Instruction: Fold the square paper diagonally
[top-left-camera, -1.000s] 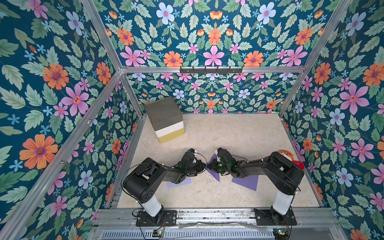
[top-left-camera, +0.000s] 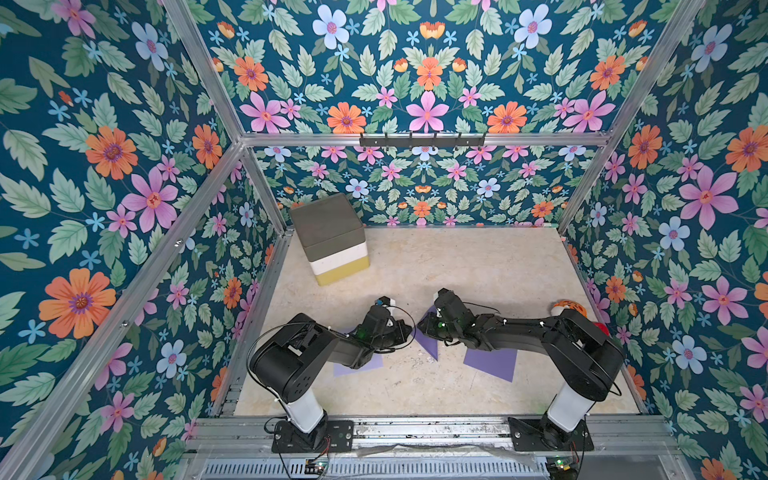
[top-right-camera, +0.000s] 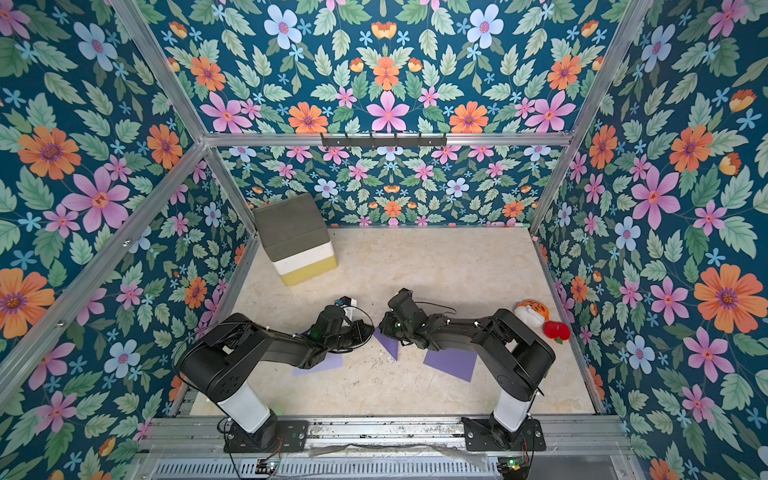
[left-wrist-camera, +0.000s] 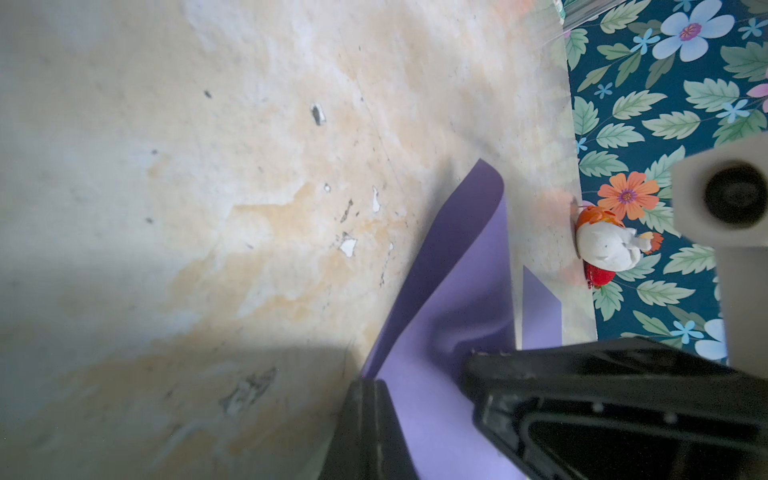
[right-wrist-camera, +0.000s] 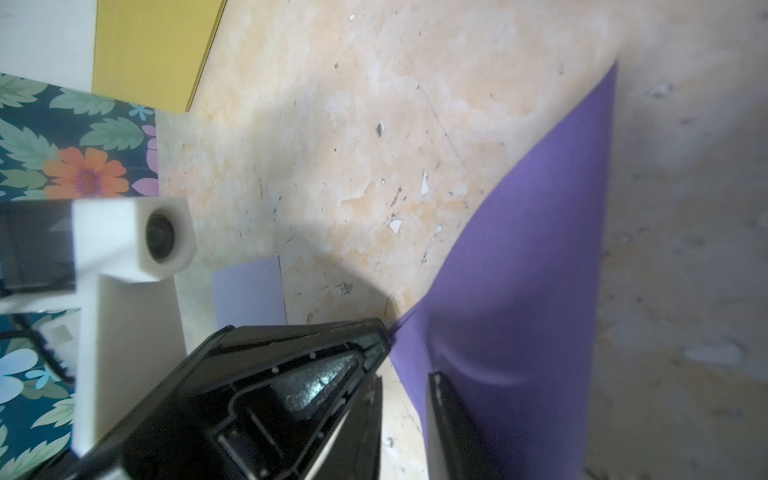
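Observation:
The purple paper (top-left-camera: 426, 342) lies between my two grippers at the table's front centre, folded over loosely with a raised, curling flap, pointed at its tip in the right wrist view (right-wrist-camera: 528, 256). My left gripper is shut at the paper's edge; whether paper is between its fingers is unclear. My right gripper stands part open over the paper, its fingertips close to the folded edge and partly blurred.
A flat purple sheet (top-right-camera: 448, 364) lies right, a lighter sheet (top-left-camera: 356, 366) left, both partly under the arms. Stacked boxes (top-left-camera: 329, 238) stand back left; small toys (top-right-camera: 556, 330) lie far right. The back middle is clear.
My right arm's elbow has moved to the right and its gripper has shifted slightly toward the back. My left arm looks unmoved.

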